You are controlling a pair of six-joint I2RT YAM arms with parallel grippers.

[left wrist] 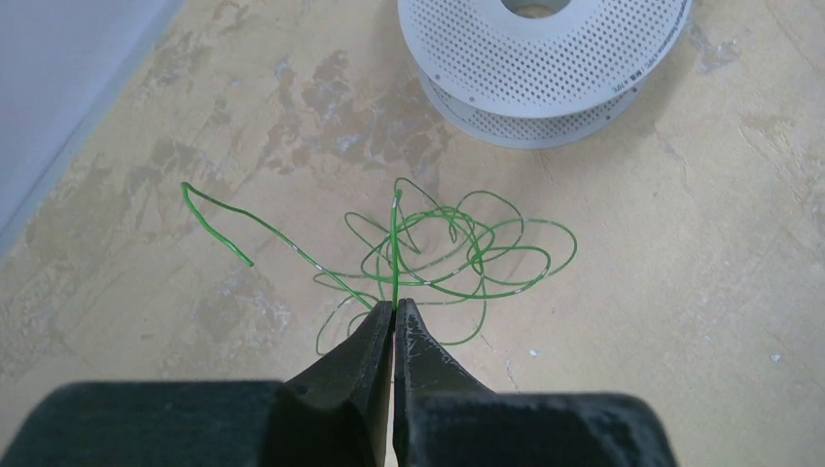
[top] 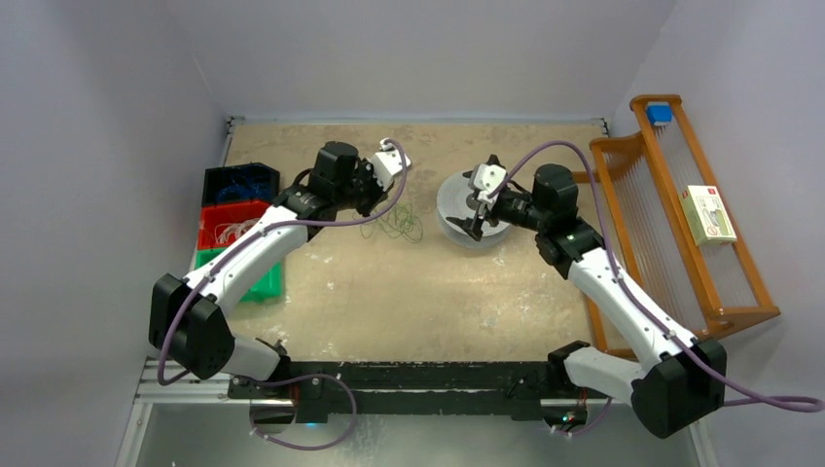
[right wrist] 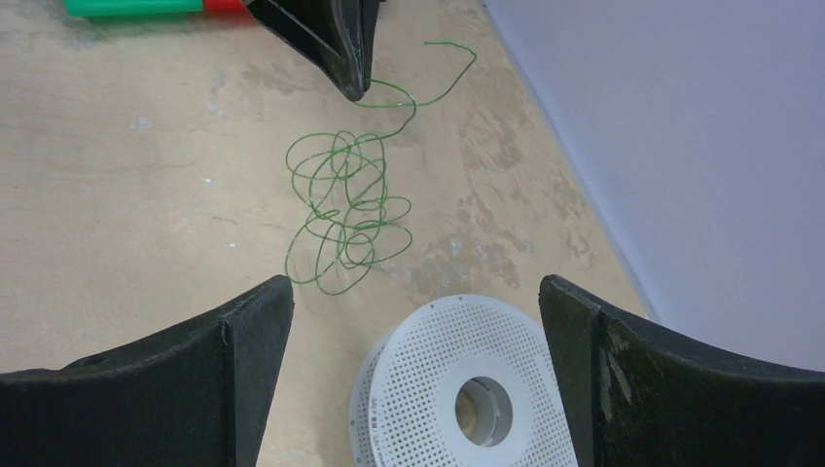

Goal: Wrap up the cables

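Observation:
Thin green cable [left wrist: 475,255] lies in a loose tangle on the tabletop, left of a white perforated spool [left wrist: 545,58]. Pinched at its fingertips, my left gripper is shut on a strand; one side runs to the tangle and a bent free end [left wrist: 216,232] reaches out to the left. In the right wrist view that gripper's fingers [right wrist: 348,73] are raised above the table beyond the tangle. My right gripper stands open over the spool [right wrist: 457,389], nothing between its fingers. From the top, the right arm partly covers the spool.
Black, red and green bins [top: 226,212] stand at the left edge, with cables in the black and red ones. A wooden rack [top: 681,243] carrying a small box [top: 707,214] occupies the right side. The front middle of the table is bare.

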